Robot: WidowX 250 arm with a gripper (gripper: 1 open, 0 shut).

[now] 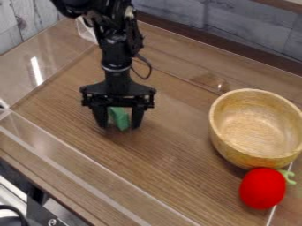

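My black gripper is low over the wooden table at the centre-left, around a small green object. The green object is partly hidden behind the fingers, so I cannot tell whether they grip it.
A wooden bowl sits at the right, with a red tomato-like object below it near the corner. The table's left edge shows at upper left; the middle right and front are mostly clear.
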